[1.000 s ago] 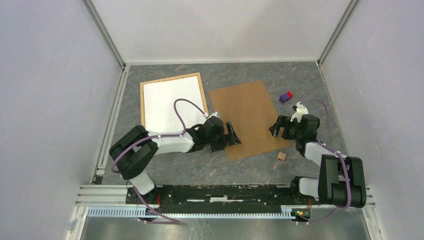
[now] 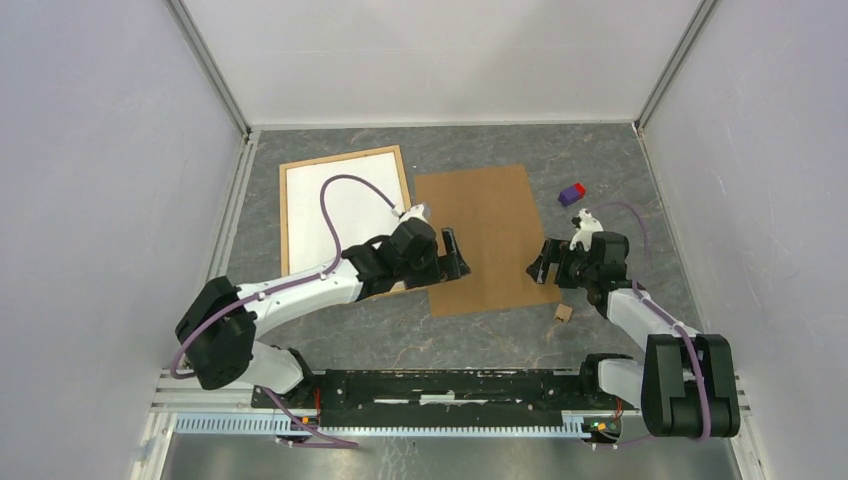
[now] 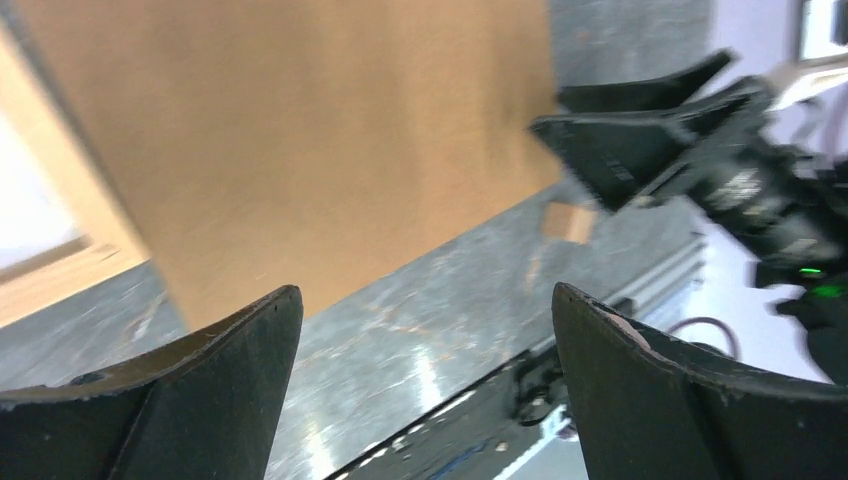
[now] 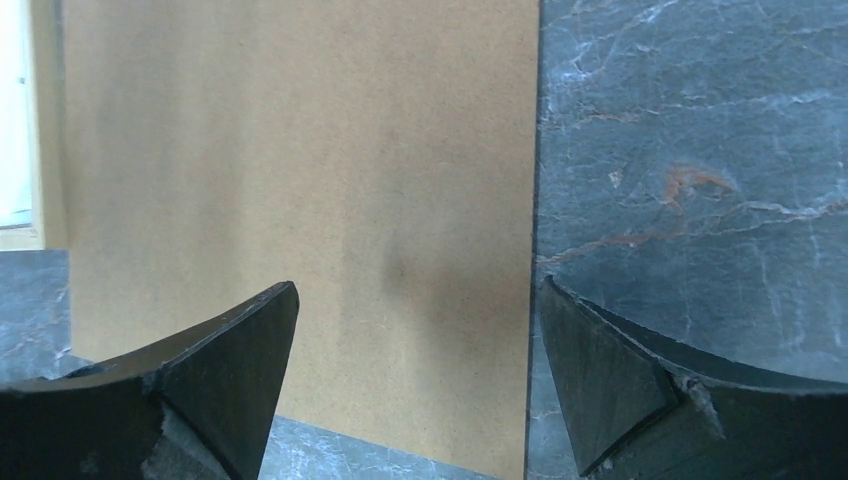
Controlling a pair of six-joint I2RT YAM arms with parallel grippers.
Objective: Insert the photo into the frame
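The wooden frame (image 2: 401, 168) lies at the left of the table around a white sheet (image 2: 335, 212). To its right, a plain brown board (image 2: 485, 215) rests on the table, its left edge close beside the frame; a picture side is not visible. Over the board's lower left part my left gripper (image 2: 450, 256) is open and empty. At the board's right edge, my right gripper (image 2: 542, 262) stands open, and the right wrist view shows the board's edge between and below its spread fingers, not clamped.
A purple and red block (image 2: 572, 194) lies beyond the board's right side. A small tan cube (image 2: 563, 313) sits near its lower right corner. The table's front strip (image 2: 400, 340) is mostly clear, and walls close in the sides.
The board has shifted left and turned slightly, moving nearer the frame. My right gripper moved a little left with it. My left gripper went up and left.
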